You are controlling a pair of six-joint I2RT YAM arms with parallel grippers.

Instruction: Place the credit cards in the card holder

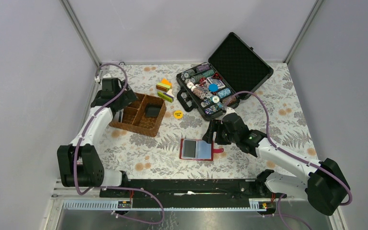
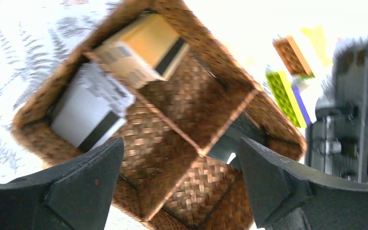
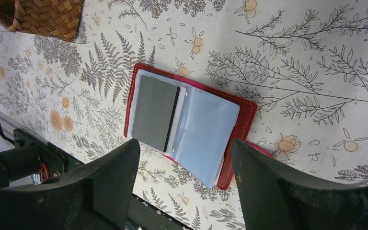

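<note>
The card holder (image 3: 242, 120), red with clear sleeves, lies opened flat on the table. A dark grey card (image 3: 154, 112) shows on its left side, while the right sleeve (image 3: 205, 129) looks pale and bare. My right gripper is open above the holder, nothing between its fingers. In the left wrist view, silver cards (image 2: 88, 105), gold cards (image 2: 148, 43) and dark cards (image 2: 232, 139) sit in separate compartments of a woven basket (image 2: 158, 110). Over that basket hangs my left gripper, open and empty; this view is blurred.
Behind the basket's right side lie small yellow and green blocks (image 1: 165, 91), and to the right of the basket a yellow disc (image 1: 178, 114). An open black case (image 1: 239, 62) full of poker chips stands at the back. Patterned table is clear between basket and holder, and at the right.
</note>
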